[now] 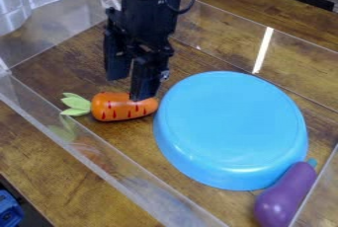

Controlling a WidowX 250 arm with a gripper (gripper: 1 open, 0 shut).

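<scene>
My black gripper (132,78) hangs over the toy carrot (122,107), its fingers apart with open space between them, one at the left and one at the right just above the carrot. The orange carrot with pale green leaves lies on the wooden floor of a clear-walled box, left of a large blue round lid or dish (228,130). Whether a fingertip touches the carrot I cannot tell.
A purple toy eggplant (283,195) lies at the lower right beside the blue dish. Clear walls border the box on the left and front. The back of the wooden floor is clear.
</scene>
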